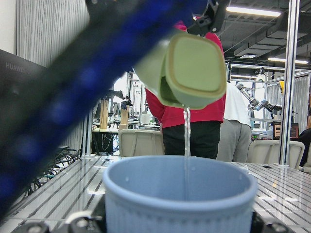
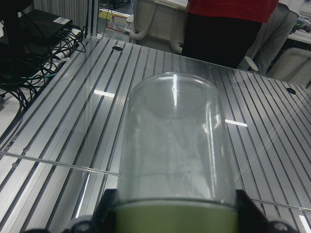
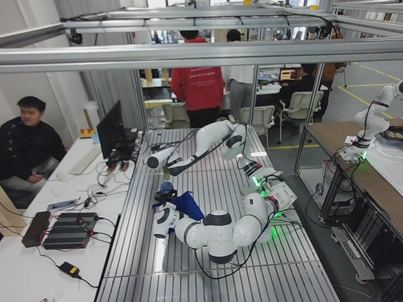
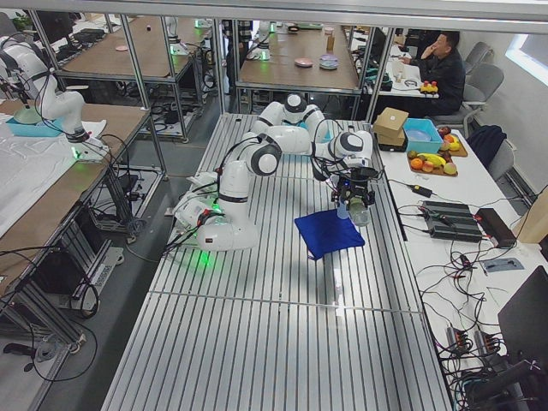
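Note:
A light blue cup (image 1: 180, 204) fills the bottom of the left wrist view, held by my left gripper (image 3: 165, 196), which is shut on it. Above it a tilted container with a pale green lid (image 1: 194, 68) pours a thin stream of clear liquid into the cup. In the right wrist view that clear container (image 2: 175, 141) fills the middle, with my right gripper shut on it. In the camera right view both vessels are close together over a dark blue cloth (image 4: 330, 235) on the slatted metal table (image 4: 265, 342).
A white side desk with a monitor (image 3: 112, 132), black boxes (image 3: 69, 229) and cables runs along the table. Fruit trays (image 4: 432, 164), a blue bin (image 4: 419, 135) and cardboard boxes (image 4: 390, 122) stand there too. The table's near half in the camera right view is clear.

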